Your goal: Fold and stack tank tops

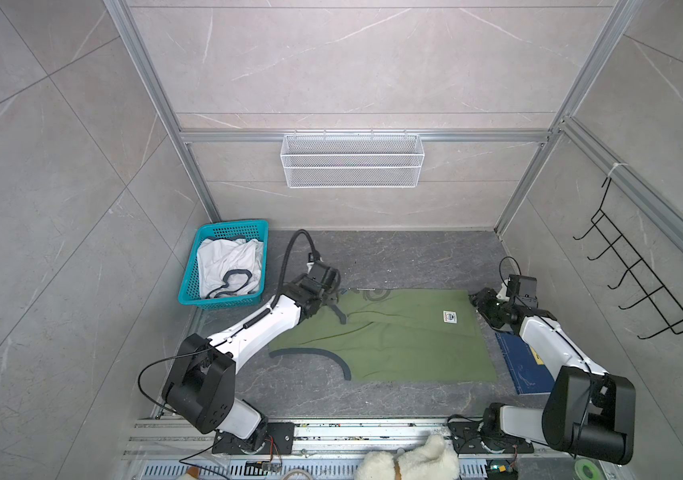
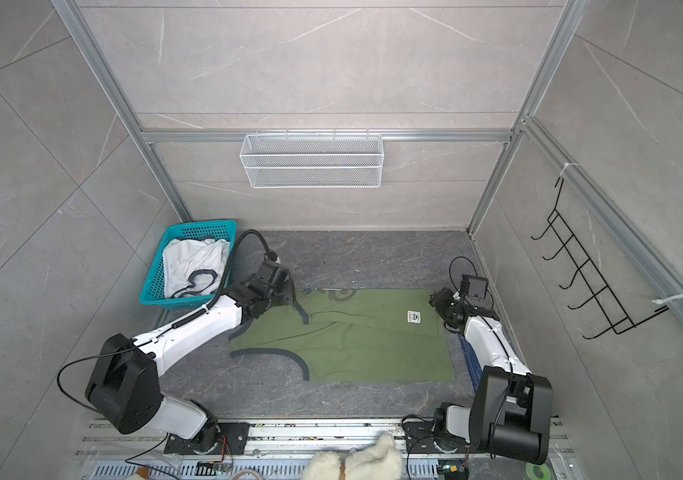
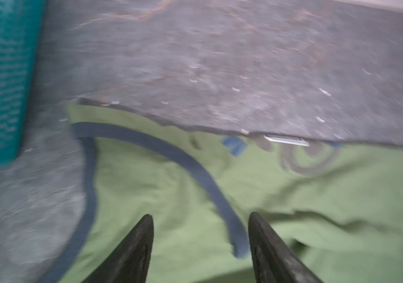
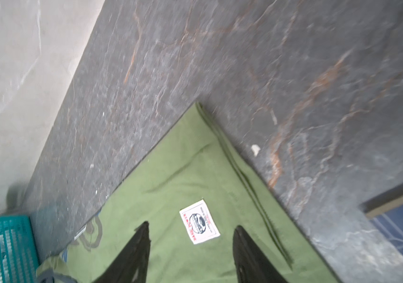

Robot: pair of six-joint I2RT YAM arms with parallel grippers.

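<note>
A green tank top (image 1: 413, 344) with dark grey trim lies spread on the grey floor, its hem to the right and its armholes to the left. Creases cross its middle, and a small white label (image 4: 199, 221) shows near the hem. In the left wrist view my left gripper stands open above the armhole trim (image 3: 182, 160), holding nothing. My right gripper is open over the hem end, close to the label, with cloth only beneath its fingers. White tank tops (image 1: 229, 265) lie crumpled in the teal basket (image 1: 185, 281).
A blue board (image 1: 523, 368) lies on the floor at the right, partly under my right arm. Bare floor stretches behind the tank top. A white wire shelf (image 1: 352, 161) and a black hook rack (image 1: 637, 272) hang on the walls.
</note>
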